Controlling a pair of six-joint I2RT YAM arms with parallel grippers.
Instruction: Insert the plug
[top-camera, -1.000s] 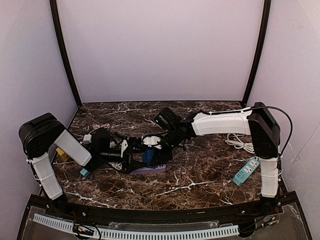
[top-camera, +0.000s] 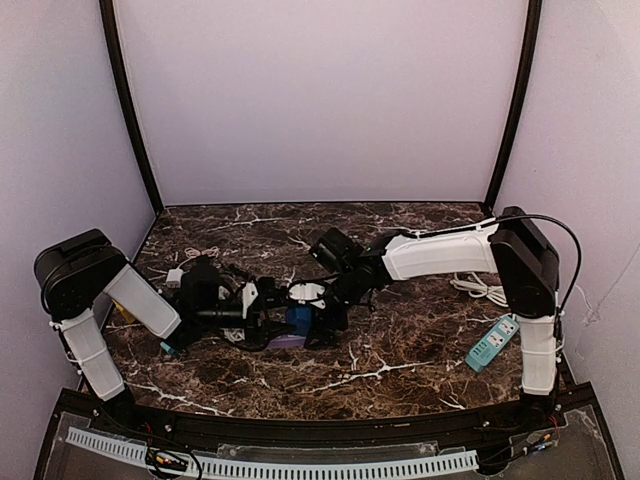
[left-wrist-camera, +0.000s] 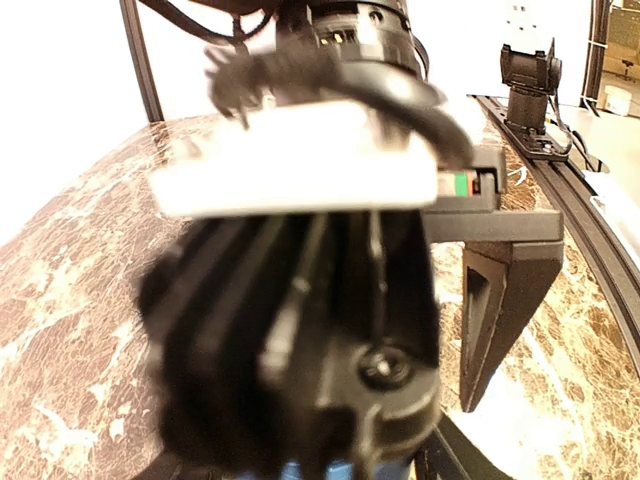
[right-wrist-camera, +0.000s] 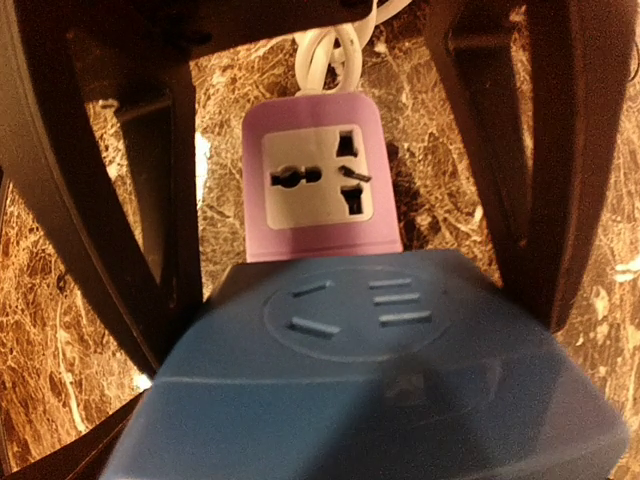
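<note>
The blue plug (right-wrist-camera: 390, 400) sits between the open fingers of my right gripper, at the near end of a purple power strip (right-wrist-camera: 320, 240). The strip's outer white socket face shows uncovered, with its cord behind. In the top view my left gripper (top-camera: 270, 322) is beside the blue plug (top-camera: 298, 318), close to my right gripper (top-camera: 320, 325), over the strip (top-camera: 285, 341). In the left wrist view the blurred body of the other gripper fills the middle and hides most of the plug; my left gripper looks part open, its hold unclear.
A teal power strip (top-camera: 490, 343) and a coiled white cable (top-camera: 478, 290) lie on the right. Small items and cables are at the left, partly under the left arm. The back of the table (top-camera: 240, 220) is clear.
Both grippers have shifted slightly over the purple strip, the left arm a little toward the front and the right gripper slightly lower in the top view.
</note>
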